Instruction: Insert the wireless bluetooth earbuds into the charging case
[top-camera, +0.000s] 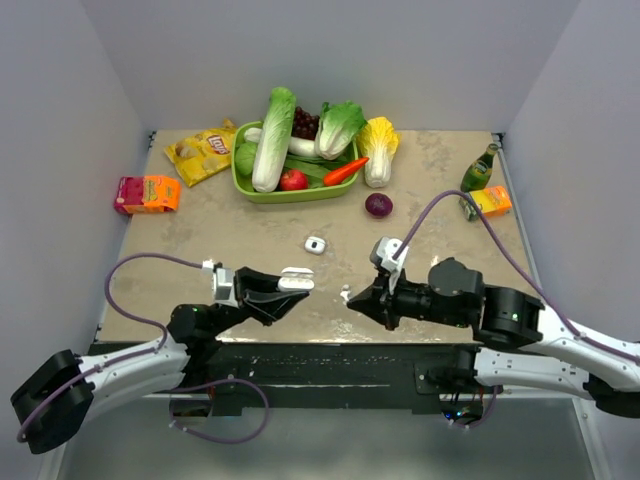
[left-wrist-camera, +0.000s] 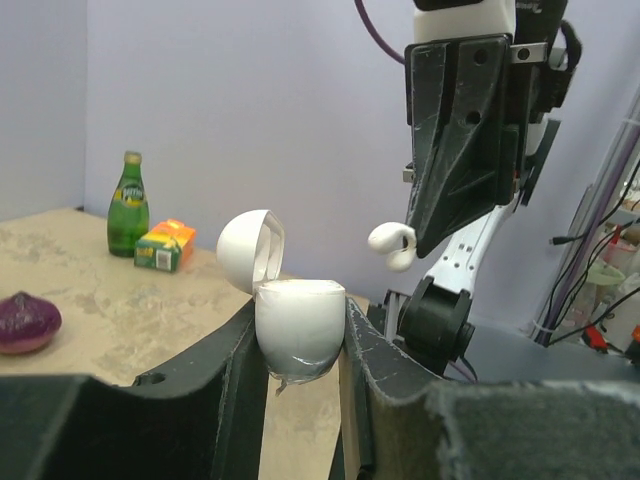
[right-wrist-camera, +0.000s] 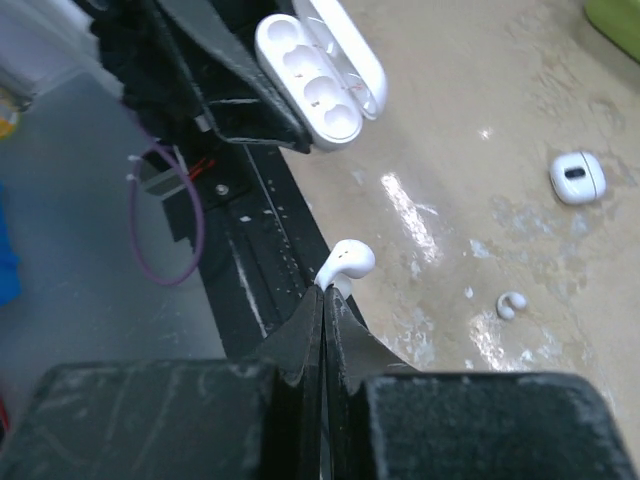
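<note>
In the left wrist view, the white charging case (left-wrist-camera: 300, 315) stands with its lid raised, and my left gripper is shut on its body. Empty rounded sockets show inside the case (right-wrist-camera: 310, 82) in the right wrist view. My right gripper is shut on a white curved earbud (right-wrist-camera: 348, 260), which sticks out beyond the fingertips. In the left wrist view this earbud (left-wrist-camera: 393, 243) hangs to the right of the case and a little above it, apart from it. A second earbud (right-wrist-camera: 511, 304) lies loose on the table.
A small white box with a dark oval mark (top-camera: 315, 245) lies mid-table. Farther back are a green vegetable basket (top-camera: 300, 196) and a purple onion (top-camera: 379, 205). A bottle (top-camera: 479, 170) and juice box (top-camera: 490, 202) stand at right. Bare table surrounds the loose earbud.
</note>
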